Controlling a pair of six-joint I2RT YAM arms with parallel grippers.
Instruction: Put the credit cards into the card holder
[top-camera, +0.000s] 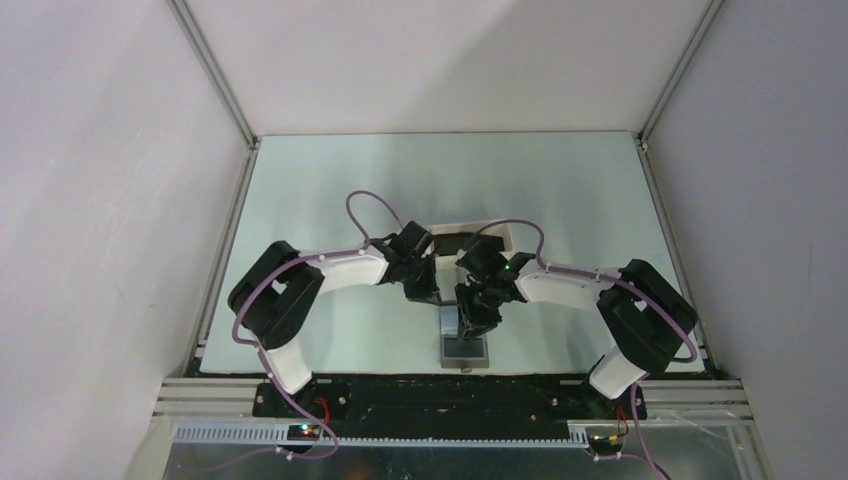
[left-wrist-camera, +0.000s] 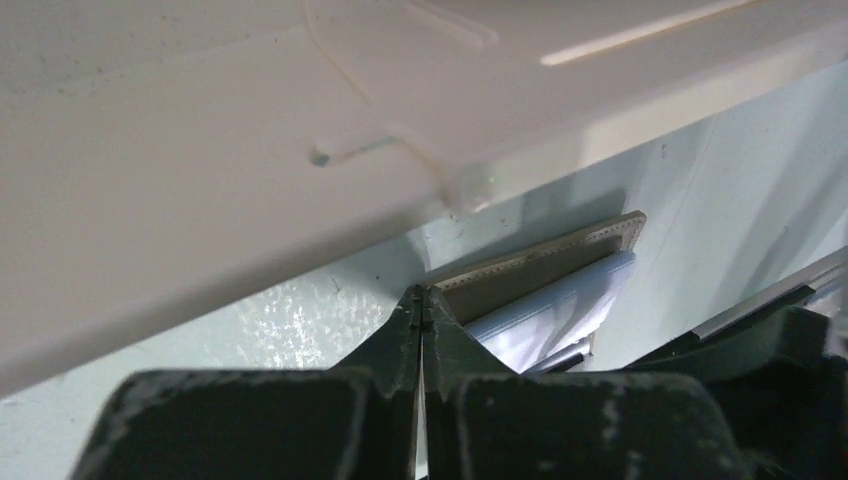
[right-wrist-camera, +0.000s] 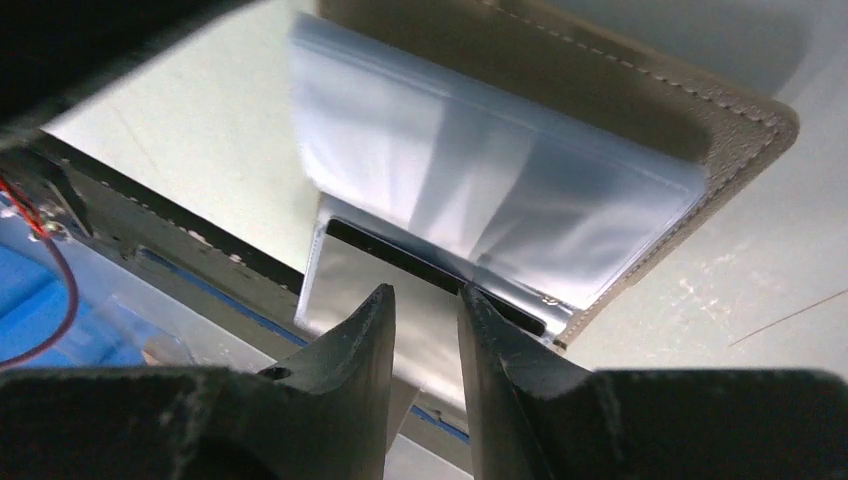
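The card holder (top-camera: 464, 347) lies open near the table's front edge, partly under my right gripper. In the right wrist view it is a grey-brown stitched holder (right-wrist-camera: 740, 130) with a pale bluish translucent sleeve (right-wrist-camera: 490, 150). Over its lower pocket, my right gripper is open, its fingers a little apart with nothing seen gripped. My left gripper is shut, tips by a corner of the holder (left-wrist-camera: 540, 262), nothing showing between them; whether they touch it, I cannot tell. I cannot make out any separate credit card.
A pale box (top-camera: 505, 235) with something dark inside stands just behind the holder; its wall (left-wrist-camera: 250, 200) fills much of the left wrist view. My two grippers work close together. Both sides of the table are free.
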